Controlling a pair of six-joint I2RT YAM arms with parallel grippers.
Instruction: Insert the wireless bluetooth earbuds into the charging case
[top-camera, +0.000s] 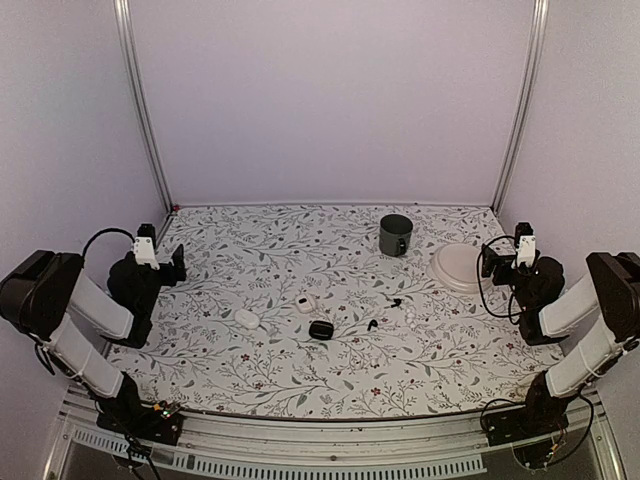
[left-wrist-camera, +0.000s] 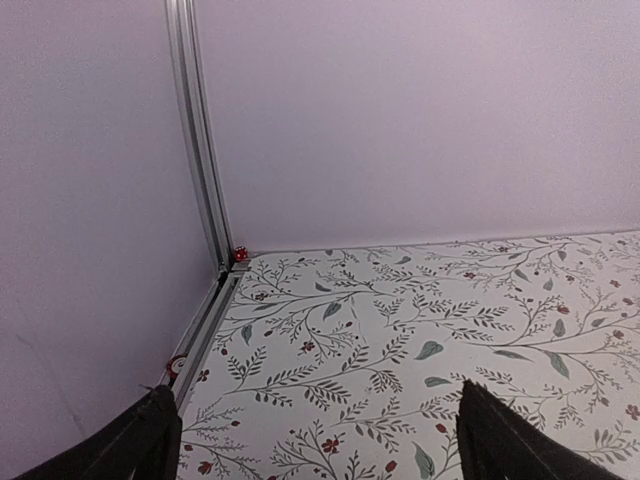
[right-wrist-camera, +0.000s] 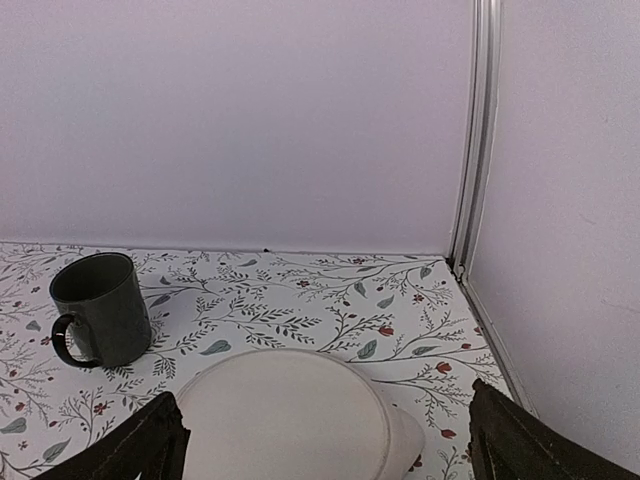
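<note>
On the middle of the table lie a small black case (top-camera: 321, 330), a white case (top-camera: 305, 303) and a flat white item (top-camera: 247, 319). Right of them are two small black pieces (top-camera: 372, 325) and small pale pieces (top-camera: 410, 315), probably earbuds, too small to tell clearly. My left gripper (top-camera: 169, 262) hangs open at the table's left edge, away from these. My right gripper (top-camera: 497, 259) is open at the right edge, above the pale round board's side. Neither holds anything.
A dark grey mug (top-camera: 395, 236) stands at the back right, beside the pale round board (right-wrist-camera: 280, 410). Walls enclose the back and sides. The back left and front of the table are clear.
</note>
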